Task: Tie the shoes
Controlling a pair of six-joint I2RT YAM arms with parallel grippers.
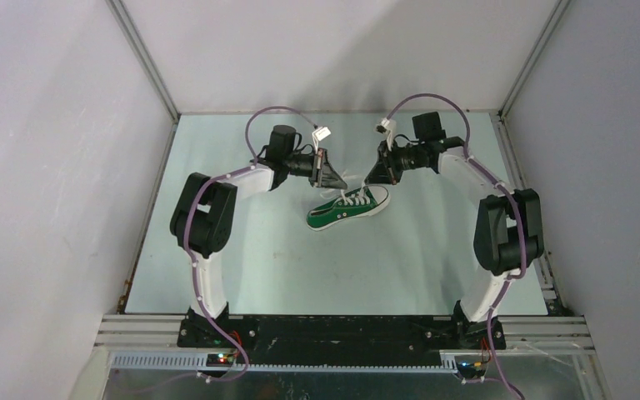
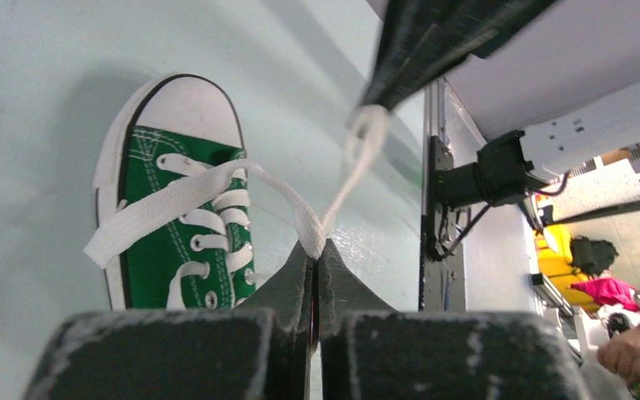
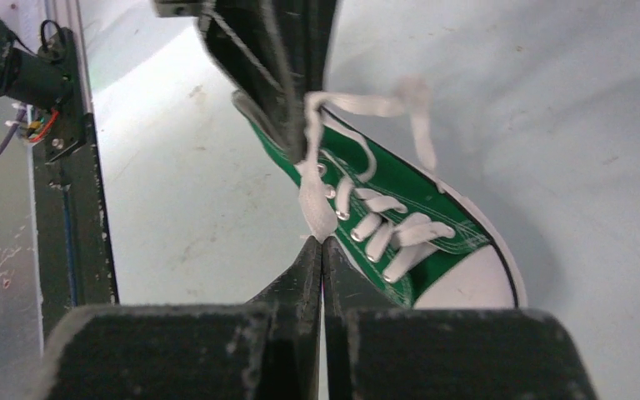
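Observation:
A green canvas shoe (image 1: 337, 212) with white toe and laces lies mid-table, also seen as the green shoe (image 2: 158, 267) in the wrist views. Above it my left gripper (image 1: 340, 185) and right gripper (image 1: 370, 181) face each other, slightly apart. In the left wrist view my left gripper is shut on a white lace (image 2: 158, 204). In the right wrist view my right gripper is shut on the end of a white lace (image 3: 315, 204), which runs toward the other gripper.
The pale table (image 1: 275, 275) is clear around the shoe and both arms. Walls and metal rails border it at the back and sides; a dark strip runs along the front edge.

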